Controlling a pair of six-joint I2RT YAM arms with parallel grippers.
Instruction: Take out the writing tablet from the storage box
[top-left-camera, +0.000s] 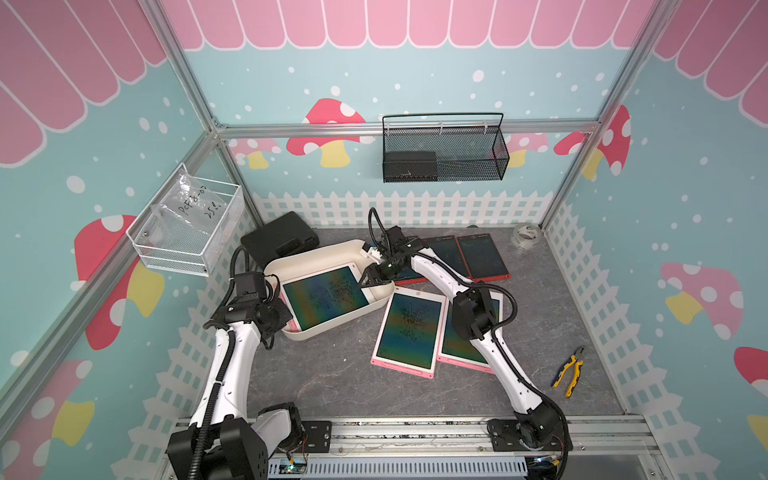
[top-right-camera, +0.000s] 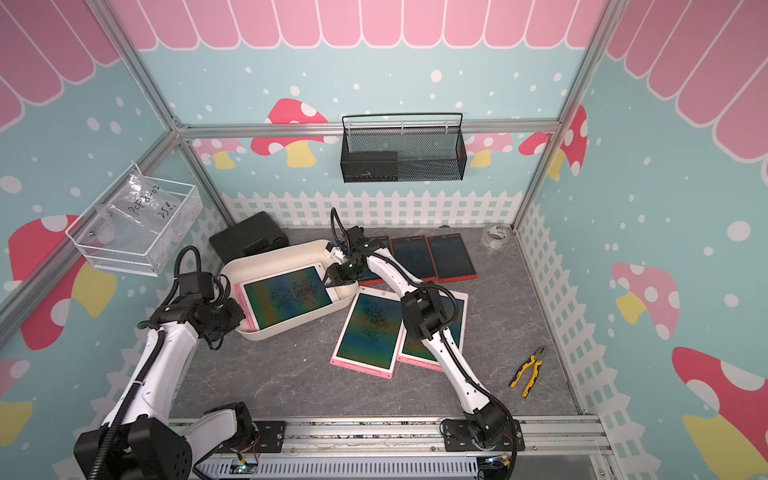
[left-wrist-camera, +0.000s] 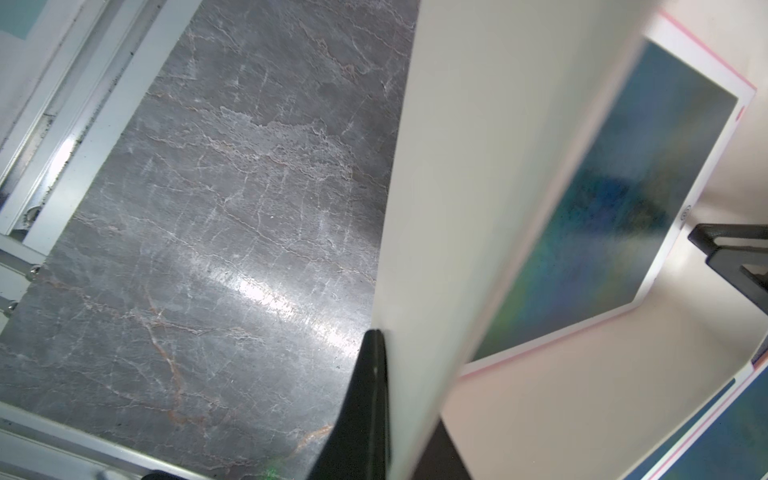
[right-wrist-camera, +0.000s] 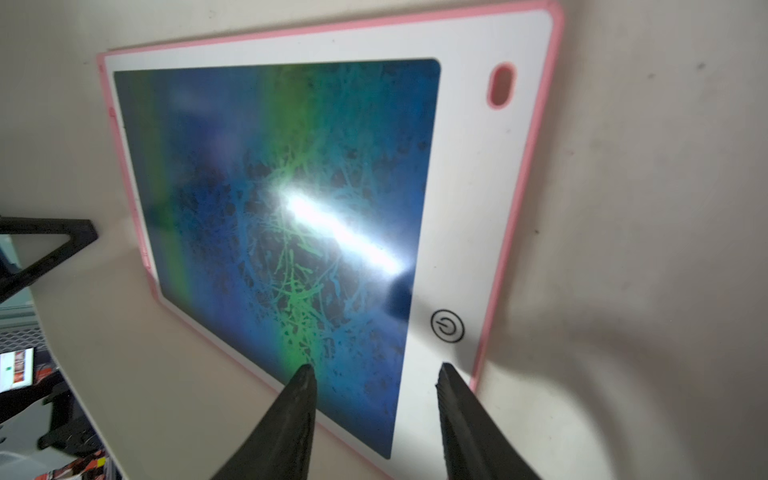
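Observation:
In the top left view the cream storage box (top-left-camera: 316, 327) stands at the left of the table, with a white, pink-edged writing tablet (top-left-camera: 324, 294) lying inside. My left gripper is shut with the box's near-left wall between its fingers. Inside the box, my right gripper hangs over the tablet's corner on the power-button side. Its fingers (right-wrist-camera: 280, 432) are apart, with nothing clasped between them; whether the tips touch the tablet cannot be told.
Two pink-edged tablets (top-left-camera: 410, 332) lie right of the box, and red-edged ones (top-left-camera: 483, 257) behind them. A black case (top-left-camera: 280, 238) sits behind the box. Pliers (top-left-camera: 568, 372) and a tape roll (top-left-camera: 526, 235) are at the right. The front-middle table is clear.

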